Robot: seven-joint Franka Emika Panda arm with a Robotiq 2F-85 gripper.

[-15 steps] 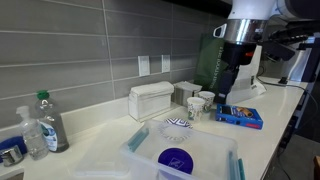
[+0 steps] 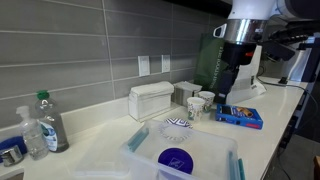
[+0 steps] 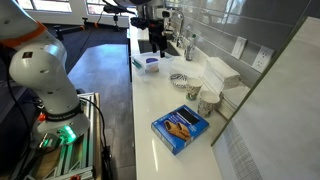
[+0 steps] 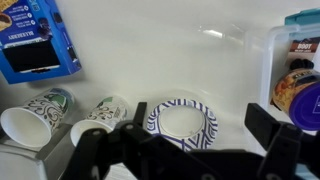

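My gripper hangs above the counter, its two dark fingers wide apart with nothing visible between them. Beneath it in the wrist view lies a white bowl [image 4: 208, 128] with a blue patterned rim, partly covered by the gripper's body. Two patterned paper cups, one at the far left [image 4: 25, 127] and one nearer the bowl [image 4: 98, 135], appear on their left. A blue picture box [image 4: 38, 40] fills the upper left corner. At the right edge, a jar with a purple lid [image 4: 308, 105] is inside a clear bin [image 4: 257, 75].
A white container [image 2: 150, 101] stands against the tiled wall, with a soap bottle [image 2: 50, 122] and a pump bottle [image 2: 33, 135] farther left. The counter [image 3: 150, 130] is bare along its front, beside the blue box.
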